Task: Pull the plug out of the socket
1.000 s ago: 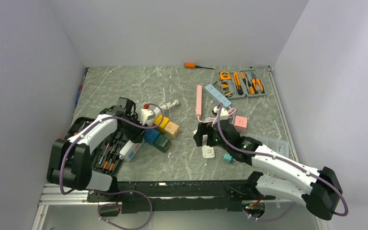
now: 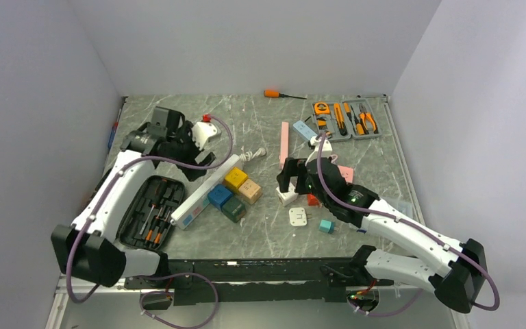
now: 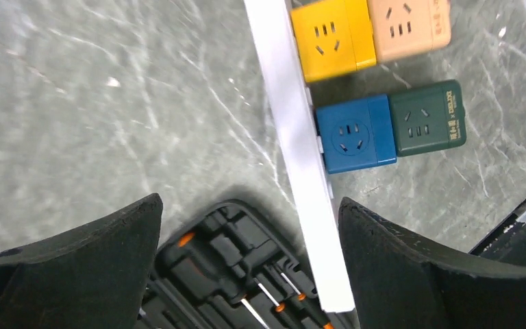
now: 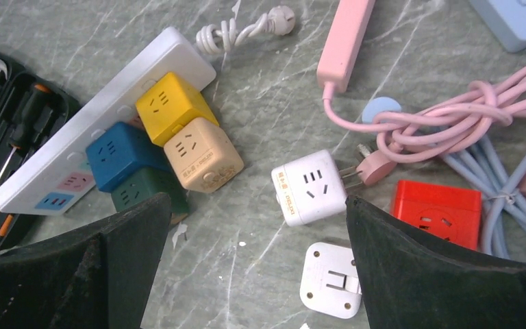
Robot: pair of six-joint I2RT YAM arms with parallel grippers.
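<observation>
A long white power strip point(image 3: 301, 164) holds yellow point(image 3: 332, 39), blue point(image 3: 356, 137), green point(image 3: 426, 115) and tan point(image 3: 407, 22) adapter plugs along one side. My left gripper point(image 2: 195, 164) is raised beside the strip, open, empty between its fingers. My right gripper point(image 2: 291, 175) stands open over a white cube plug point(image 4: 308, 188), whose prongs show beside a pink plug point(image 4: 377, 168). A flat white adapter point(image 4: 329, 277) lies below it.
A black screwdriver case point(image 2: 137, 226) lies left of the strip. Pink point(image 2: 284, 140) and light blue point(image 2: 307, 133) strips with coiled cords, a red block point(image 4: 435, 212) and an orange tool kit point(image 2: 346, 120) occupy the right. The back centre is fairly clear.
My left gripper has lifted away from the strip toward the back. The right gripper shifted slightly. The strip and plugs moved slightly right between the earliest and later frames.
</observation>
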